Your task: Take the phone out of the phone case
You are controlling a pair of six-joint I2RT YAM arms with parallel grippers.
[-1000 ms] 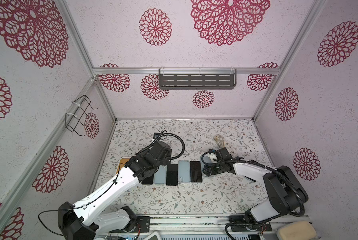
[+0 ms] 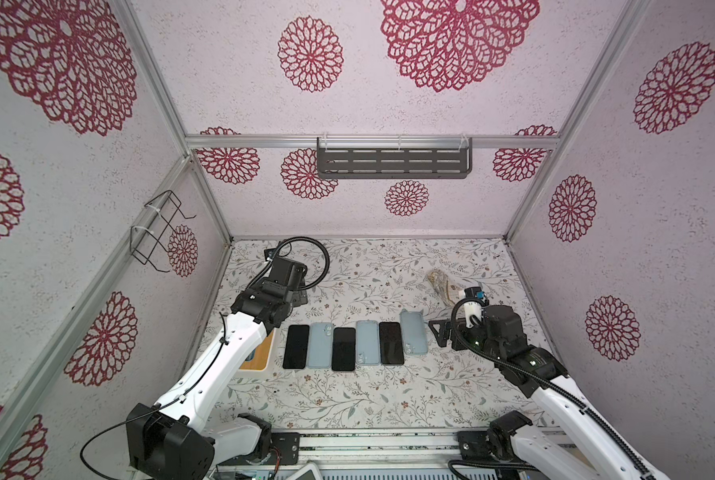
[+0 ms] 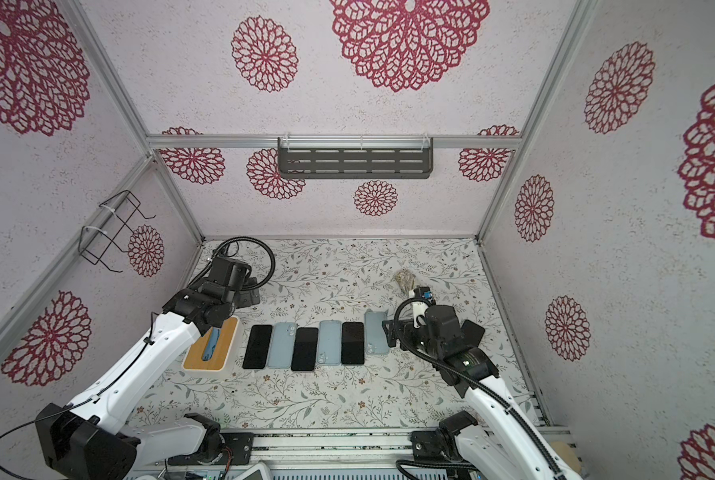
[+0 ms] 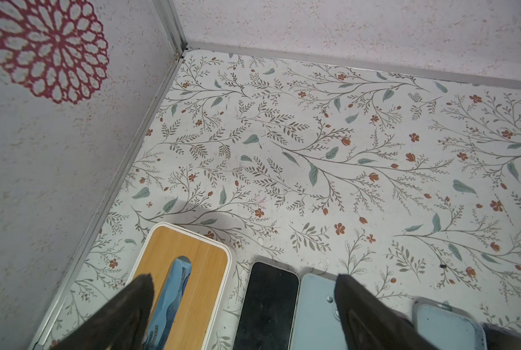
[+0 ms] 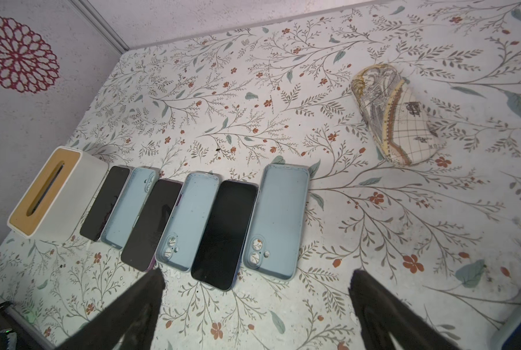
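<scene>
A row of black phones (image 5: pixel 223 233) alternates with light blue cases (image 5: pixel 275 221) on the floral table, each lying separately, face up. The rightmost case looks empty, with camera holes showing. My left gripper hangs open above the left end of the row, beside the wooden-topped white box (image 4: pixel 205 274). My right gripper stands open over the table just right of the row's right end, nothing between its fingers.
A crumpled beige bundle (image 5: pixel 397 116) lies behind the row's right end. A dark item (image 3: pixel 473 331) is partly hidden by the right arm. The back of the table is mostly clear. A wire rack hangs on the left wall.
Both arms have moved outward: my left gripper toward the left side, my right gripper up and away from the rightmost case to the right. The row looks unchanged.
</scene>
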